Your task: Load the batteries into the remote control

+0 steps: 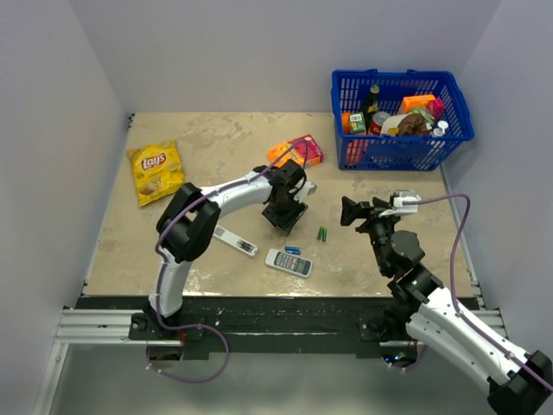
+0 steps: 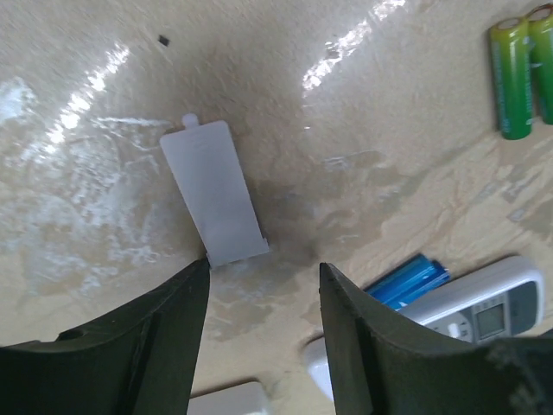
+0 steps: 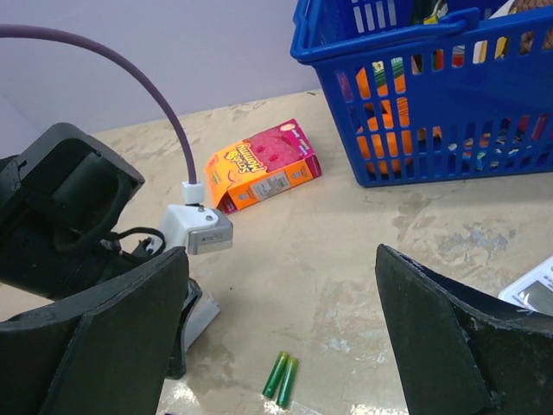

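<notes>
A pale grey battery cover [image 2: 216,192] lies flat on the table in the left wrist view, its near end close to one fingertip. My left gripper is open just short of it, nothing between the fingers. The white remote [image 1: 235,240] lies left of centre, with a dark slot at its right end. A second white handset [image 1: 289,263] with a screen and keys is nearer the front. Two blue batteries [image 2: 406,282] sit beside that handset; two green batteries [image 1: 321,233] lie further right. My right gripper hangs open and empty over the right side.
At the back right stands a blue basket [image 1: 393,154] full of groceries. An orange and pink box [image 3: 263,166] lies behind the left gripper, and a yellow chips bag [image 1: 156,173] at the far left. A white object with a grey panel lies on the table between the green batteries and the right edge.
</notes>
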